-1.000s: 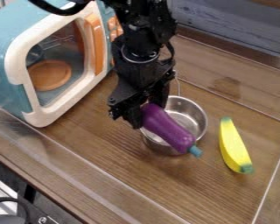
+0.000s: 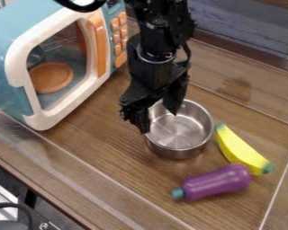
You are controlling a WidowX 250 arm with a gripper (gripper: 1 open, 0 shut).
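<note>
My black gripper (image 2: pixel 155 108) hangs over the left part of a steel bowl (image 2: pixel 180 140), open, with its fingers at the rim. The bowl's inside looks empty where it shows. A purple eggplant (image 2: pixel 214 184) with a teal end lies on the wood table, in front of the bowl and to the right. A yellow banana (image 2: pixel 240 149) lies right of the bowl.
A toy microwave (image 2: pixel 40 112) with a closed, see-through door and an orange plate inside stands at the left. The table (image 2: pixel 122 166) is bare in front of it. A wall runs along the back right.
The eggplant was over the bowl at my gripper a second ago; it now lies apart on the table at the front right. My gripper remains by the bowl, slightly shifted.
</note>
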